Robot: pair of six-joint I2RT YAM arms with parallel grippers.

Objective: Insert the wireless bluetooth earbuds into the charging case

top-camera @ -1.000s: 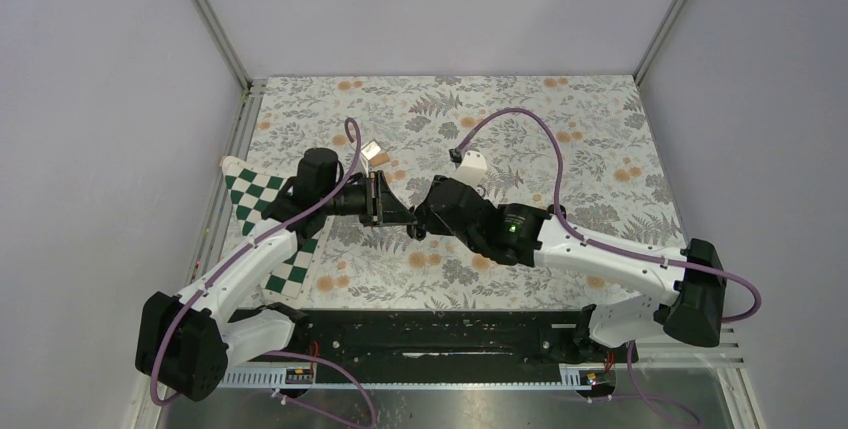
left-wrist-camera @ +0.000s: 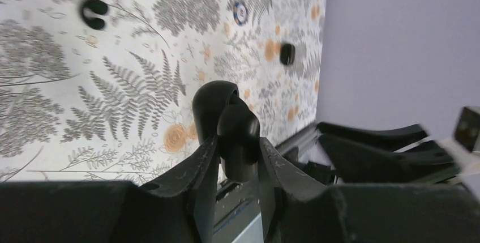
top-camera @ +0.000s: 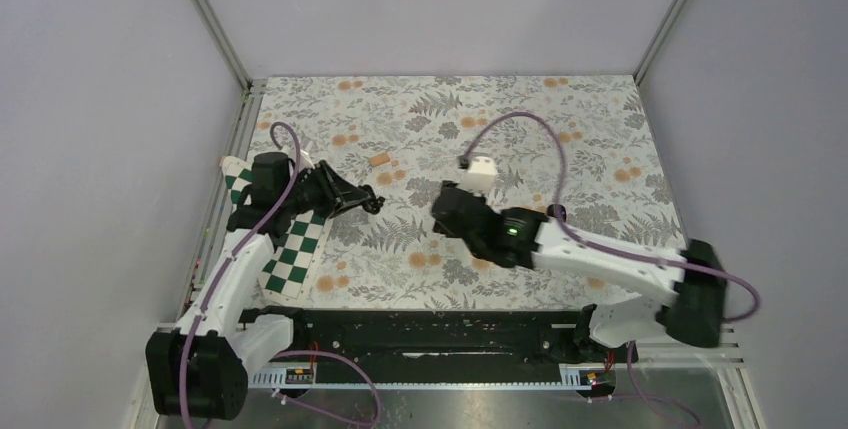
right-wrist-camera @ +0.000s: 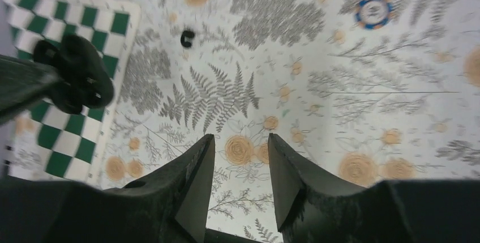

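The black charging case (left-wrist-camera: 239, 132) is held at the tip of my left gripper, its lid and body making two rounded lobes. From the top view the case (top-camera: 373, 201) hangs above the cloth near the checkered board; whether any earbud sits inside cannot be told. My right gripper is open, with only patterned cloth visible between its fingers. It stands to the right of the case, apart from it. On the cloth lies a small curved black piece, possibly an earbud; it also shows in the left wrist view (left-wrist-camera: 93, 13).
A blue-rimmed round chip (right-wrist-camera: 373, 12) lies flat on the cloth. Further right is a small black box (top-camera: 557, 212). A tan block (top-camera: 379, 159) rests behind the left gripper. The green-and-white checkered board (top-camera: 290, 259) is under the left arm. The back of the table is clear.
My left gripper has carried the case left, away from the right gripper, and turned it. The right gripper, close against the case earlier, has backed off right.
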